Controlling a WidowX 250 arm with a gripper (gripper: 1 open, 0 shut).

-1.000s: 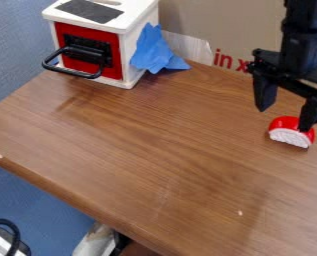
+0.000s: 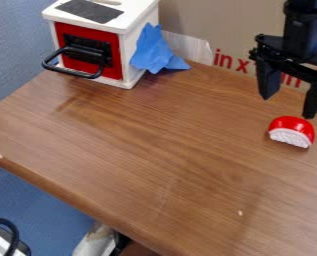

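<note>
My black gripper [image 2: 290, 88] hangs at the upper right, open, its two fingers apart with nothing seen between them. Below it on the wooden table lies a red rounded object [image 2: 292, 131] with a white bristled or ridged lower side, apart from the fingers.
A white toy oven [image 2: 127, 20] with red front and black handle stands at the back left, a blue cloth [image 2: 155, 52] beside it. A cardboard backing with red lettering is behind. The table [image 2: 134, 160] is clear in the middle; its edge runs along the lower left.
My gripper has risen slightly over the last second, leaving the red object more fully in view. The red object and the other things have not visibly moved.
</note>
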